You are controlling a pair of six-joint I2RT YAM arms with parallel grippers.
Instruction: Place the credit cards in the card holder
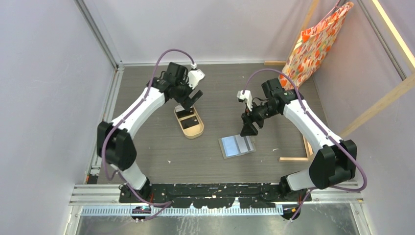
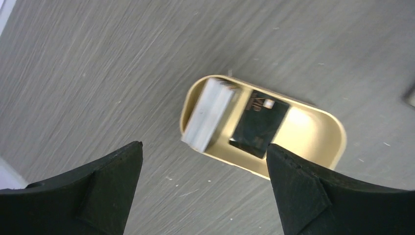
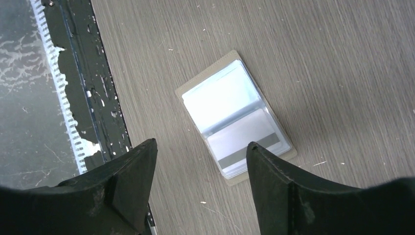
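Note:
An oblong wooden tray (image 2: 313,115) holds a dark card (image 2: 259,122) with a chip, lying in its middle. A stack of many cards, whitish and blurred in the left wrist view, stands at the tray's far end. My left gripper (image 1: 192,101) is open above that end, with nothing between its fingers. The flat card holder (image 3: 203,78) lies on the table. One half shows a bright pale-blue panel, the other a pale panel with a grey stripe. My right gripper (image 1: 253,128) hangs just above the striped end, fingers part open and empty.
Bare grey table (image 1: 210,125) separates the tray from the card holder. A wooden frame (image 1: 293,159) and an orange patterned cloth (image 1: 318,44) stand to the right. A dark scuffed strip (image 1: 215,190) runs along the front edge.

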